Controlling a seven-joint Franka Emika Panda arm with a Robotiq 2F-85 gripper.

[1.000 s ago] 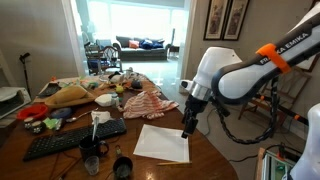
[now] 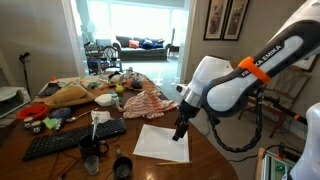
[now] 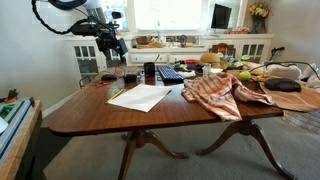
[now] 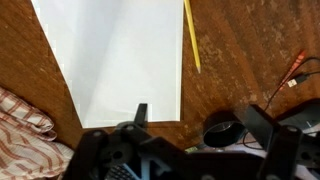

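Observation:
My gripper [image 2: 181,128] hangs in the air above the table, its fingers wide apart and nothing between them. In the wrist view its two fingers stand well apart along the lower edge, the left finger [image 4: 141,117] over the paper's edge. Beneath it a white sheet of paper [image 4: 119,50] lies flat on the wooden table. A thin yellow pencil [image 4: 192,37] rests beside the paper's edge, on bare wood. In exterior view 1 the pencil [image 2: 173,163] shows just in front of the paper [image 2: 160,147].
A checked orange-white cloth [image 2: 148,105] lies beyond the paper. Dark cups [image 2: 122,166] and a black keyboard [image 2: 77,138] stand to the left. Near a cup in the wrist view lies a red pen-like item [image 4: 293,67] with black cables. Kitchen items crowd the far end.
In exterior view 1 the arm and gripper have moved left and a little lower over the paper. The objects on the table look unmoved.

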